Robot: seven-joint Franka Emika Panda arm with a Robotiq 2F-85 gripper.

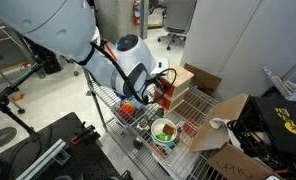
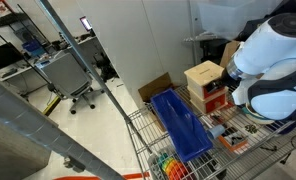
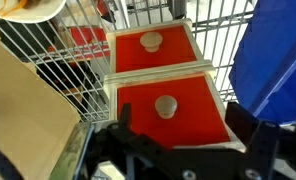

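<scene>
A small wooden cabinet (image 2: 205, 78) stands on the wire rack. Two red drawer fronts fill the middle of the wrist view: an upper drawer (image 3: 153, 46) and a lower drawer (image 3: 173, 100), each with a round wooden knob. My gripper is open, its dark fingers spread apart at the bottom of the wrist view. The lower drawer's knob (image 3: 166, 106) shows between them, with nothing visibly gripped. In exterior view 1 the arm hides part of the cabinet (image 1: 178, 80).
A blue bin (image 2: 183, 125) lies beside the cabinet, along the right side of the wrist view. Cardboard (image 3: 23, 110) fills the left of that view. A bowl (image 1: 164, 132) and an open cardboard box (image 1: 223, 140) with dark items beyond sit further along the rack.
</scene>
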